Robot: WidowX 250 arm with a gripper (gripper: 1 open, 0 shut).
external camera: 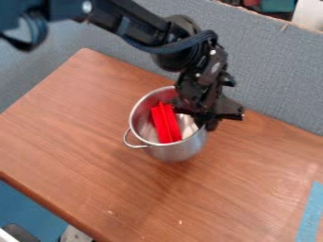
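Observation:
A steel pot (171, 146) with a thin side handle stands on the wooden table, a red object (164, 123) lying inside it. My black gripper (202, 113) is at the pot's right rim, pointing down; whether its fingers are open or shut on the rim is hidden.
The wooden table (76, 132) is clear to the left and front. A grey padded wall (265, 66) runs along the back, and a blue strip (308, 208) lies at the right edge.

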